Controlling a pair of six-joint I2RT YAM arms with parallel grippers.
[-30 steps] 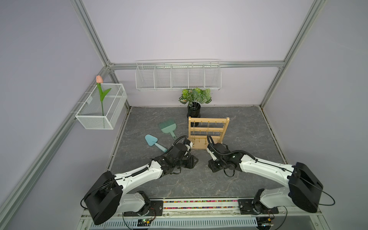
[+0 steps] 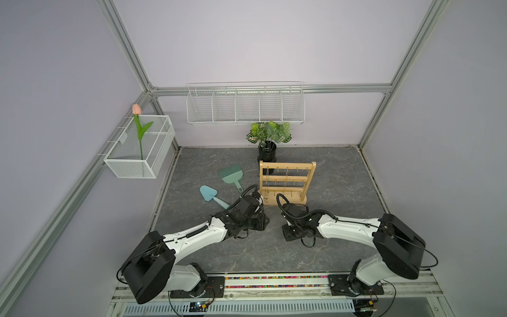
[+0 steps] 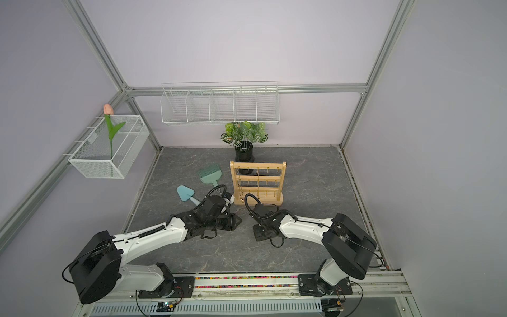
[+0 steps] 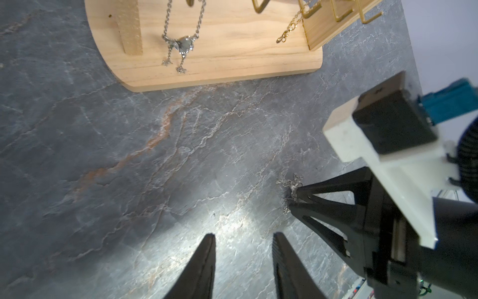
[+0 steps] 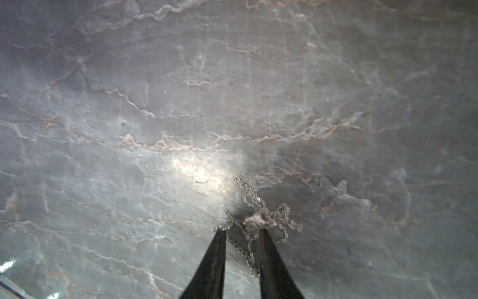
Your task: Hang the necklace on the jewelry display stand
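Note:
A silver chain necklace (image 5: pixel 256 220) lies bunched on the grey table, seen in the right wrist view. My right gripper is low over it, fingers part open, with strands of chain at and between its fingertips. From the left wrist view, this right gripper meets the small heap of chain on the tabletop. My left gripper is open over bare table, nothing between its fingers. The wooden display stand (image 2: pixel 286 178) rises behind both grippers; its base shows in the left wrist view with a hanging silver necklace (image 4: pixel 182 44).
A gold chain (image 4: pixel 289 30) hangs at the stand beside gold hooks (image 4: pixel 343 12). Left of the stand lie a green dustpan-like tool (image 2: pixel 232 175) and a blue trowel (image 2: pixel 208 192). A potted plant (image 2: pixel 267 150) stands behind. The table's right side is clear.
My right gripper has moved slightly left and toward the front edge, with its arm shifting left. The left arm has shifted only a little. The stand has stayed put.

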